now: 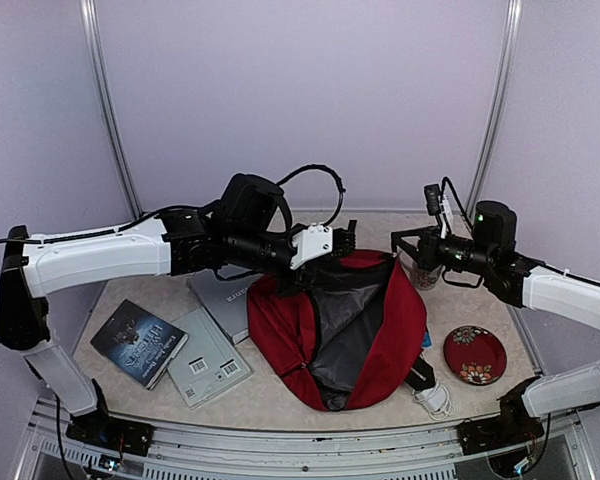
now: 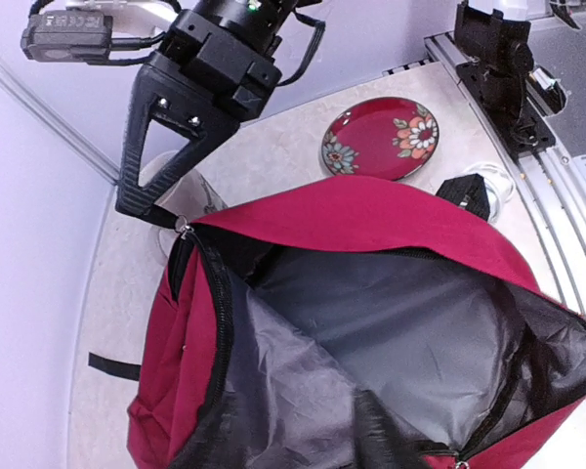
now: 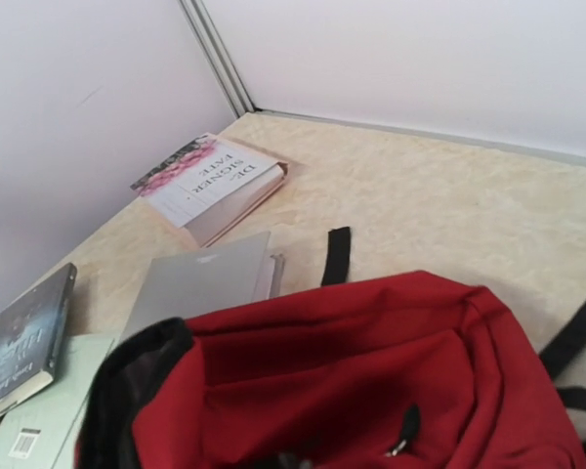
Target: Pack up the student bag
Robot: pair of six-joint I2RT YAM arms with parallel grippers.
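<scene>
The red backpack (image 1: 280, 325) lies on the table, its grey-lined mouth wide open. My right gripper is shut on the zipper pull (image 2: 184, 227) at one corner of the mouth, keeping that edge raised. Over the opening, my left gripper is open; its blurred fingertips stand apart with only lining visible between them. To the left of the bag lie a dark blue book (image 1: 138, 342), a pale green book (image 1: 208, 360) and a grey book (image 1: 223, 300). A pink-and-white book (image 3: 210, 186) rests farther back.
On the right are a round red flowered item (image 1: 475, 355) and a white cable bundle (image 1: 435, 402) with a black piece (image 1: 420, 376) beside the bag. A clear cup (image 1: 427, 278) stands beneath my right gripper. The table is free behind the bag (image 3: 420, 195).
</scene>
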